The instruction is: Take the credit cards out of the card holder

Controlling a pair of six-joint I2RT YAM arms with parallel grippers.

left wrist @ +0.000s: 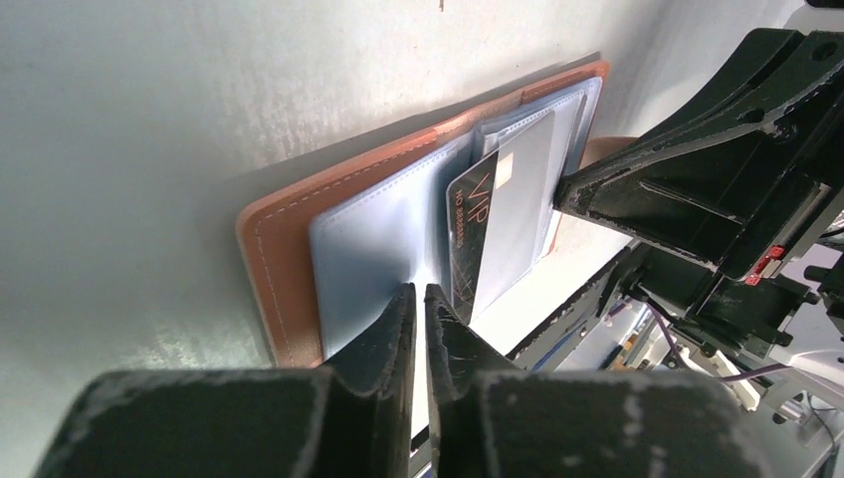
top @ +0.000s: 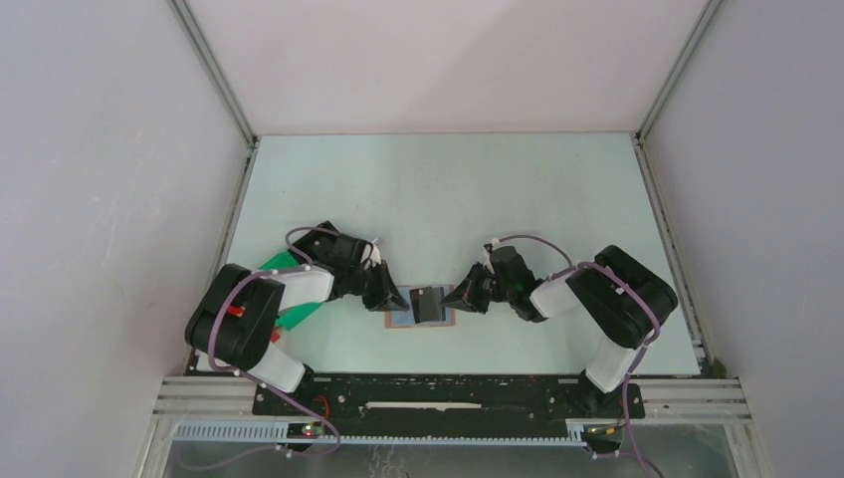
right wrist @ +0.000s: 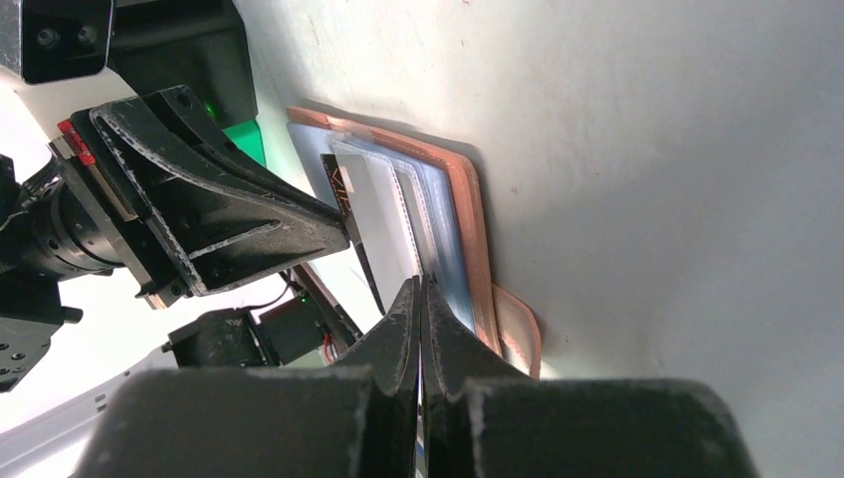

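The brown card holder (top: 391,321) lies open on the table, its clear sleeves (left wrist: 373,254) facing up. A black card marked VIP (left wrist: 468,224) pokes partly out of the right-hand sleeve toward the left, slightly slanted; its other part shows under clear plastic. Over the left sleeve, my left gripper is slightly open, with a narrow gap and no card between its tips; the card's exposed edge is just to their right. My right gripper is shut with its tips at the right-hand sleeve, and nothing shows between them.
A green item (top: 296,316) and a black item (top: 316,239) lie at the left, partly beneath the left arm. Behind the holder the white table (top: 448,199) is bare. Both grippers stand close together over the holder.
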